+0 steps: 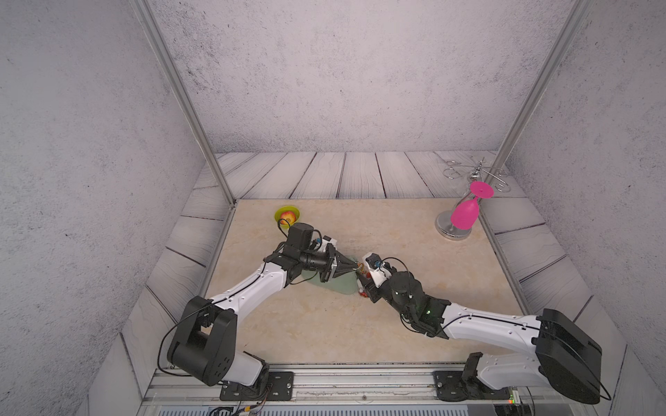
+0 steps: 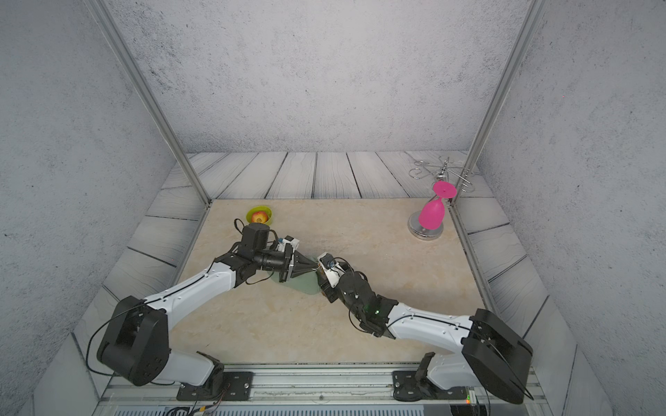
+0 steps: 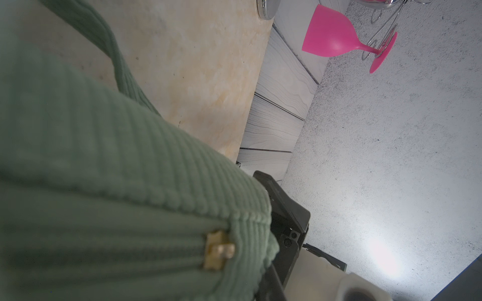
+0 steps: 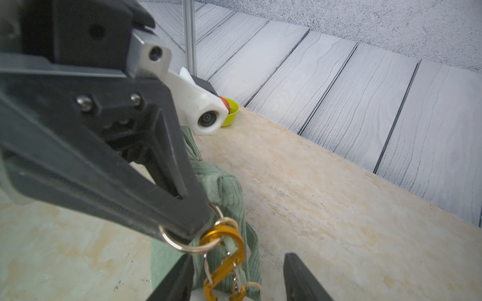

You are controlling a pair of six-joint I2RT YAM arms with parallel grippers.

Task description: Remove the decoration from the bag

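Note:
The sage-green corduroy bag (image 3: 150,165) fills much of the left wrist view, with a gold fitting (image 3: 217,250) at its zip end. My left gripper (image 1: 356,265) is shut at the decoration's top, its fingertips (image 4: 188,220) on a thin metal ring (image 4: 185,246). From that ring hangs a gold clasp (image 4: 226,268) with small chain links. Low in the right wrist view my right gripper is open, one finger on each side of the clasp. Red and white parts of the decoration (image 1: 363,294) show beside it; the rest is hidden.
A yellow-green bowl with an apple (image 1: 287,216) stands at the back left. At the back right a metal stand (image 1: 454,228) carries a pink goblet (image 1: 466,213). Tabletop in front of and behind the arms is clear.

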